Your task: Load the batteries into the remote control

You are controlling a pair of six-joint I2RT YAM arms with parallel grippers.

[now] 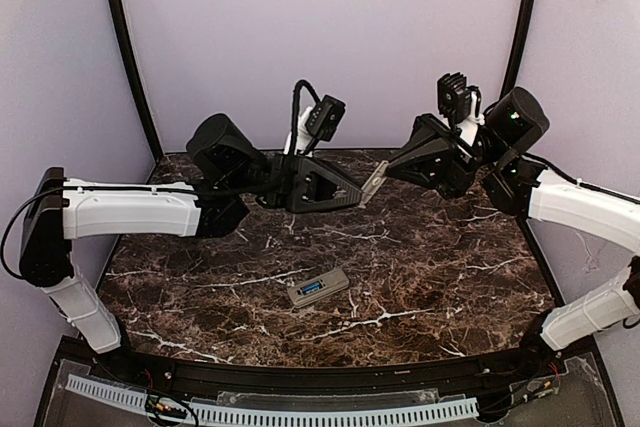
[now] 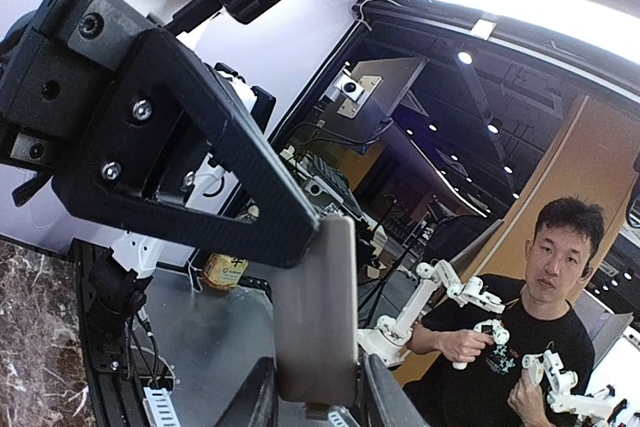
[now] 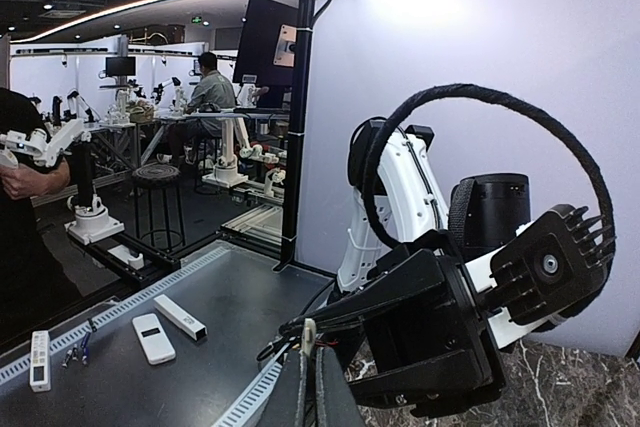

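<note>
A small flat beige plate point(image 1: 374, 182), which looks like a cover, hangs in the air between the grippers, filling the centre of the left wrist view point(image 2: 315, 317). My right gripper point(image 1: 392, 165) is shut on its upper end. My left gripper point(image 1: 352, 195) is at its lower end, with fingers around or beside it; how firmly they close cannot be told. The remote control point(image 1: 318, 287) lies on the marble table with a blue battery showing in its compartment.
The dark marble tabletop point(image 1: 440, 277) is clear around the remote. Walls stand at the back and sides. A person is outside the cell in the left wrist view.
</note>
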